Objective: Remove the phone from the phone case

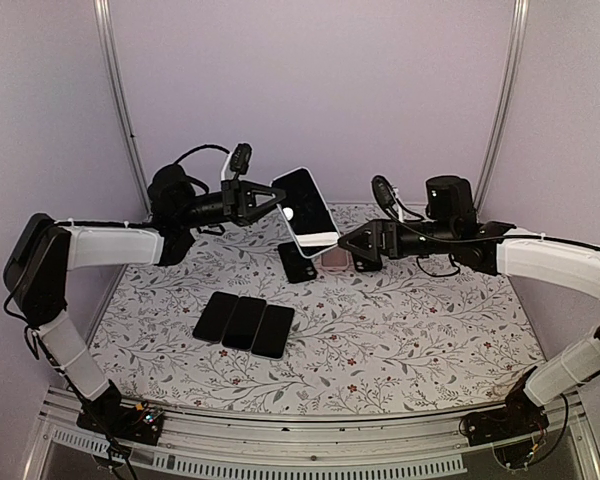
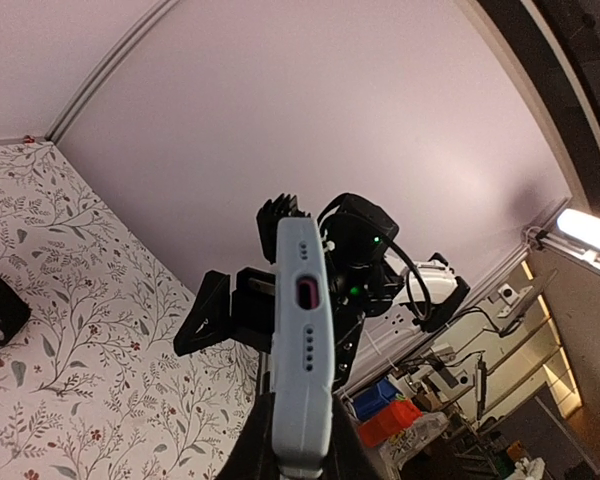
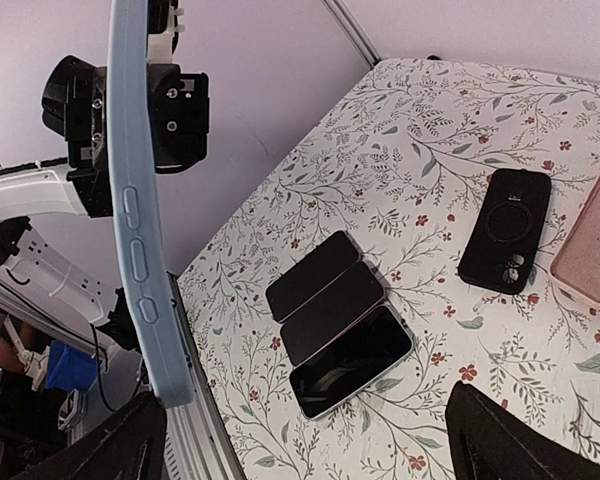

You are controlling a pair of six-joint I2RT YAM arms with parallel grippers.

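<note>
A dark-screened phone in a pale case [image 1: 308, 212] is held tilted in the air. My left gripper [image 1: 277, 200] is shut on its upper left edge. Edge-on in the left wrist view, the pale case [image 2: 304, 350] shows its port cut-out, with the fingers [image 2: 253, 445] against both sides. By the phone's lower right corner is my right gripper [image 1: 346, 243], its fingers apart. The right wrist view has the case's long edge [image 3: 140, 240] reaching down near the left one of the open fingers [image 3: 495, 440]; whether they touch, I cannot tell.
Three dark phones [image 1: 244, 323] lie side by side at the left front of the table. Farther back are a black case [image 3: 505, 230] and an empty pinkish case [image 3: 592, 240]. Another dark item [image 1: 368, 263] sits partly behind my right gripper. The right front is clear.
</note>
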